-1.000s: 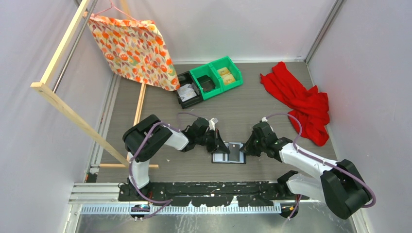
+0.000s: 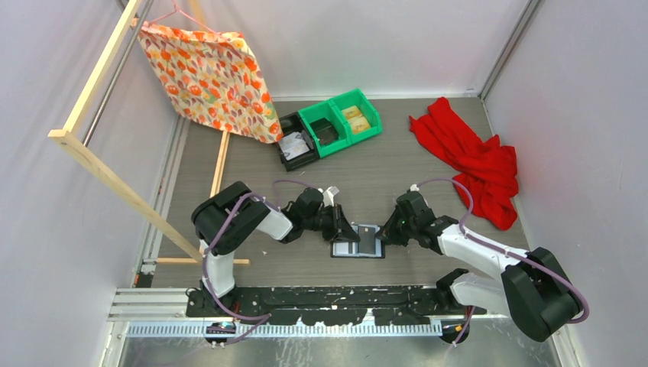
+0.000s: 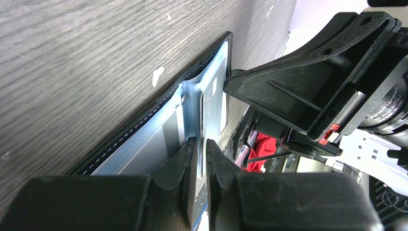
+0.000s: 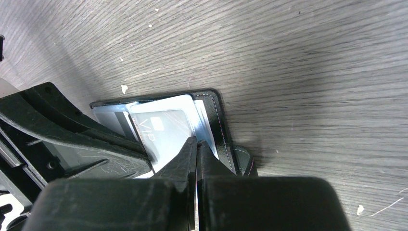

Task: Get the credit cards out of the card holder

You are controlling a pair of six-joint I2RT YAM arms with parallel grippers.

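Note:
The card holder lies open on the table between my grippers, its black border (image 2: 358, 257) showing in the top view. Clear sleeves with cards fill it, and a pale card marked VIP (image 4: 161, 126) shows in the right wrist view. From the left, my left gripper reaches over the holder. It is closed, with the thin edge of a raised clear sleeve (image 3: 193, 113) running between its fingertips. My right gripper is shut at the holder's right side, its tips over the sleeve edge beside the VIP card. A thin sleeve edge shows between them.
Green bins (image 2: 336, 121) and a black bin (image 2: 300, 159) stand at the back. A red cloth (image 2: 466, 164) lies at the right, and a patterned cloth (image 2: 210, 80) hangs at the left. Bare table lies between the bins and the holder.
Compared with about a second ago, the card holder and my left gripper sit slightly farther left. The right gripper has shifted left a little too. Both stay at the holder.

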